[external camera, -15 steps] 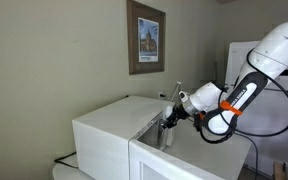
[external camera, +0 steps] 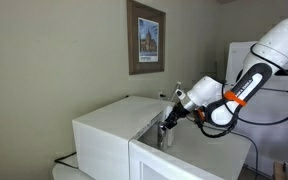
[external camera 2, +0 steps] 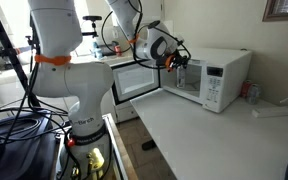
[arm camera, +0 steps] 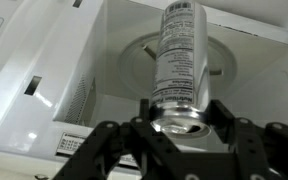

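A silvery can with printed text (arm camera: 180, 55) fills the middle of the wrist view, its rounded metal end toward the camera. My gripper is shut on it, dark fingers showing on both sides of that end. Behind the can is the open white microwave (arm camera: 79, 75), with its round turntable (arm camera: 139, 62) visible inside. Exterior view 2 has the gripper (external camera 2: 178, 62) at the mouth of the microwave (external camera 2: 224, 84), and the pale can (external camera 2: 181, 76) upright under it. Whether the can touches the microwave floor cannot be told.
The microwave door (external camera 2: 142, 82) stands wide open on the left in exterior view 2. Much of the white table (external camera 2: 169, 135) in front is bare. Soda cans stand behind the microwave on the right.
In exterior view 1 the arm's upper links have shifted right and slightly up. The gripper stays by the microwave opening, only a little moved from before.
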